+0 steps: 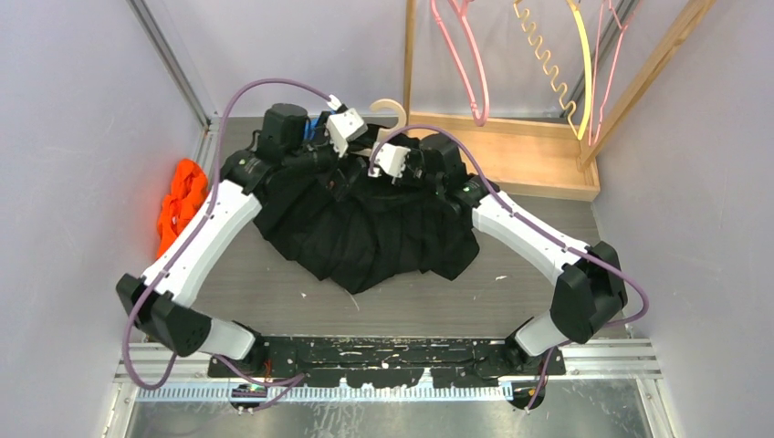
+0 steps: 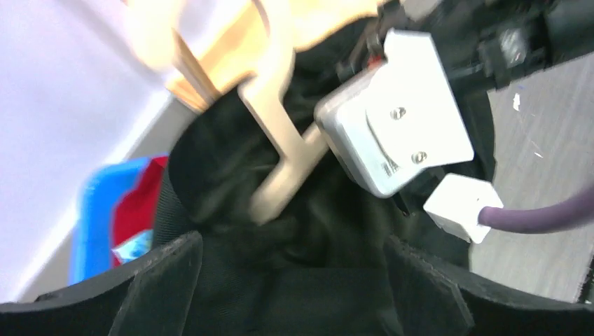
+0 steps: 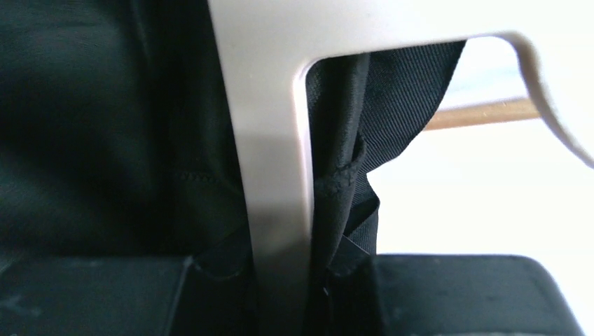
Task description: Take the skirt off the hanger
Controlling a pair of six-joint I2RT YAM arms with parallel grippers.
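A black skirt (image 1: 365, 246) spreads in folds under both arms, bunched round a pale hanger (image 1: 391, 107). My right gripper is shut on the hanger's pale bar, with dark cloth beside the bar. My left gripper stands open over the dark fabric, and the hanger (image 2: 273, 105) shows beyond it, near the right gripper's housing. In the top view the left gripper sits just left of the hanger, partly hidden by its arm.
A wooden rack (image 1: 511, 164) with pink and yellow hangers stands at back right. Orange cloth (image 1: 183, 205) lies by the left wall. A blue bin (image 2: 101, 210) with red contents is behind the skirt. Grey floor is clear in front.
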